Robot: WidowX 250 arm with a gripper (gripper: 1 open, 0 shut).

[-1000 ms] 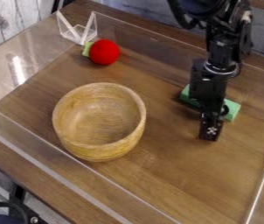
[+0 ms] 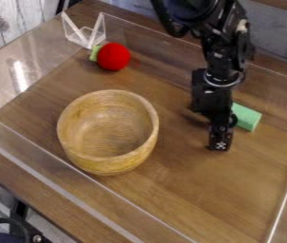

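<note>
My black gripper [image 2: 218, 121] points down at the right of the wooden table, low over a green object [image 2: 245, 118] that lies on the wood and shows to the right of the fingers. Part of the green object is hidden behind the gripper. Whether the fingers are open or shut on it is not clear. A wooden bowl [image 2: 108, 131] stands to the left of the gripper.
A red ball [image 2: 113, 56] with some green behind it lies at the back left, beside a clear plastic stand. The near middle and right of the table are clear.
The gripper has shifted slightly left. Less of the green object shows on the gripper's left side than before.
</note>
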